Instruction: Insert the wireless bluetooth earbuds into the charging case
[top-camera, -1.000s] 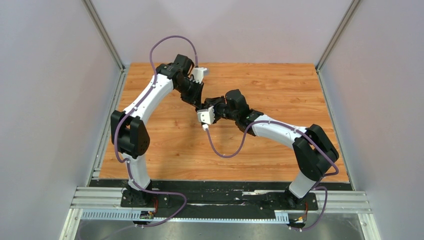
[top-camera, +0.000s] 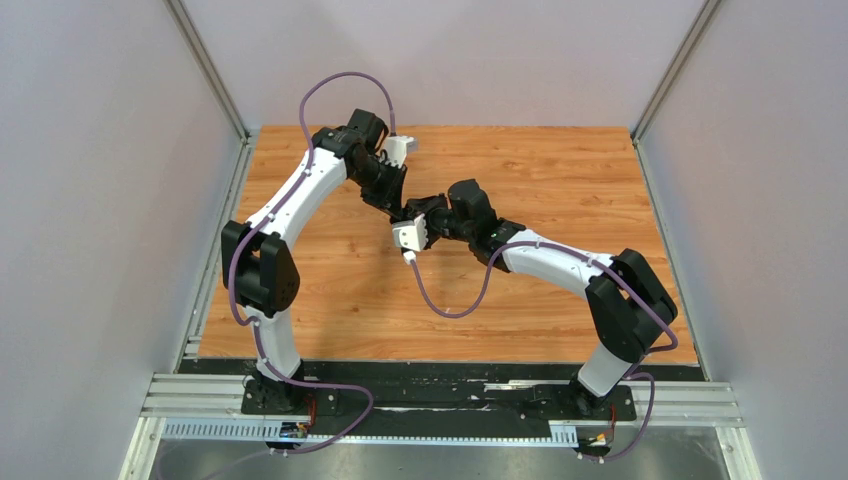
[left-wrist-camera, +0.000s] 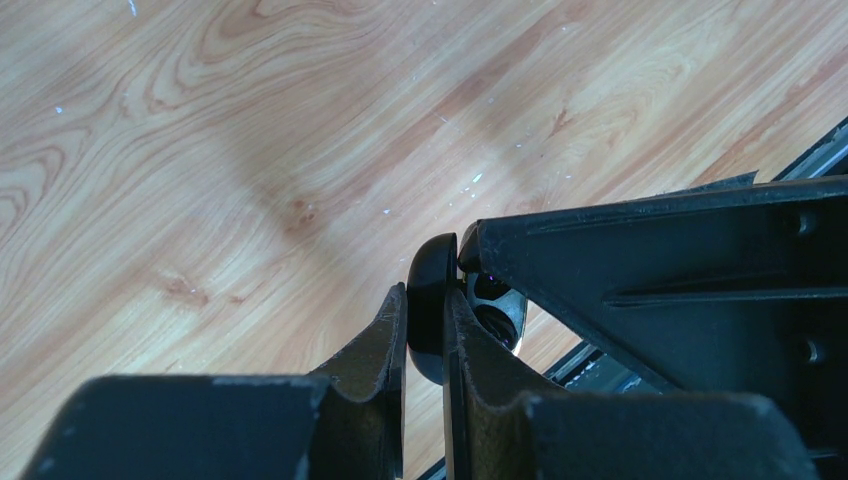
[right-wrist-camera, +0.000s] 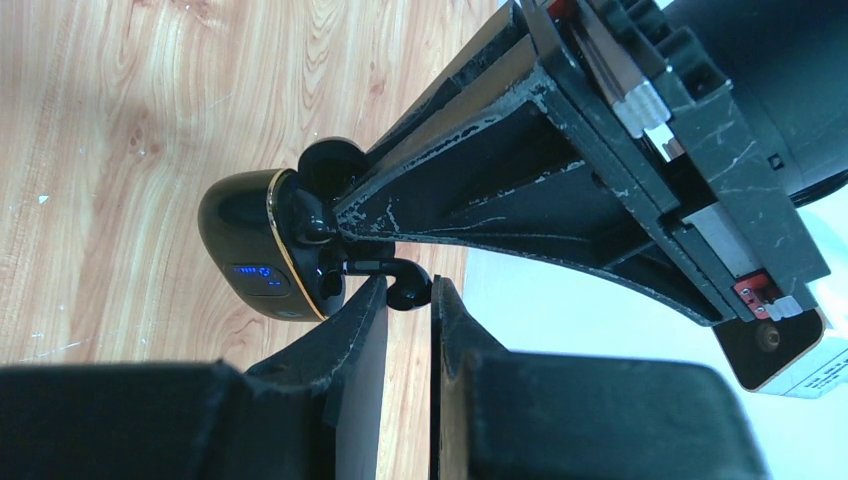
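Note:
My two grippers meet above the middle of the table. The black charging case, with gold trim and a blue display, has its lid open; my left gripper is shut on it, and two sockets show beside the case's shell in the left wrist view. My right gripper is shut on a black earbud (right-wrist-camera: 405, 280), whose stem points left to the opening of the case. Whether the stem is inside a socket is hard to tell. The left gripper's body hides part of the case in the right wrist view.
The wooden table (top-camera: 540, 170) is clear around and below both grippers. Purple cables loop over both arms. White walls stand at the sides and back.
My right gripper has shifted very slightly to the left in the top view. The left arm looks unchanged.

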